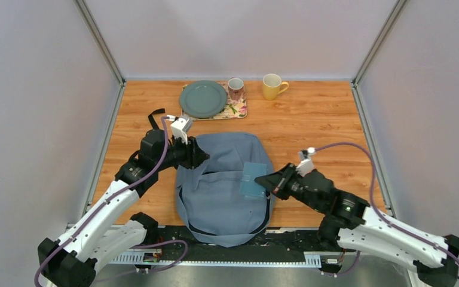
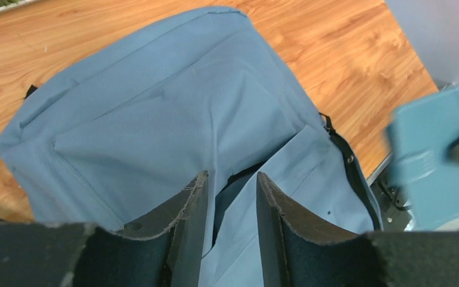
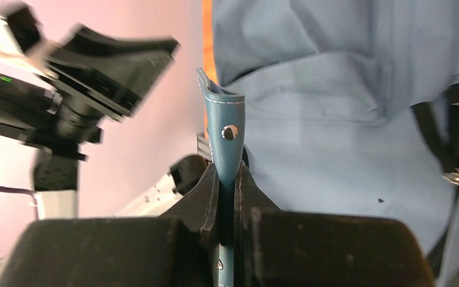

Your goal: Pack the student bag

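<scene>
The blue-grey student bag (image 1: 227,206) lies flat in the middle front of the table. Its front pocket (image 2: 275,197) has a dark, narrow opening, seen in the left wrist view. Above the bag's upper left part is my left gripper (image 1: 203,158), its fingers (image 2: 198,206) parted with nothing between them. My right gripper (image 1: 263,182) is shut on a flat light-blue pouch (image 1: 252,178), held over the bag's right side. Edge-on in the right wrist view, this pouch (image 3: 224,134) shows a metal snap and stands between the finger pads. What the pouch contains is hidden.
At the back, a grey-green plate (image 1: 203,98) and a patterned cup (image 1: 235,89) are on a floral tray (image 1: 236,112). A yellow mug (image 1: 271,87) stands to their right. The wood right of the bag is clear.
</scene>
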